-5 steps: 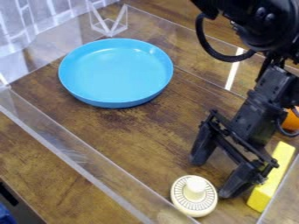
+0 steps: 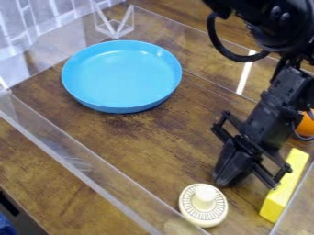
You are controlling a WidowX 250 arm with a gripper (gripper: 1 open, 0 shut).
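Observation:
The black gripper (image 2: 245, 158) is low at the right, its fingertips down at the wooden surface (image 2: 105, 147), just left of a yellow block (image 2: 284, 190) and above a white round knobbed object (image 2: 204, 210). Whether anything is between the fingertips is hard to make out. A blue plate (image 2: 120, 73) lies at the back left. An orange object (image 2: 306, 125) is partly hidden behind the arm at the right edge.
Clear plastic walls border the surface along the left and front. A clear plastic piece (image 2: 114, 26) stands at the back behind the plate. The middle and left of the wood are bare.
Since a second ago the gripper's fingers have closed together, away from the front of the yellow block.

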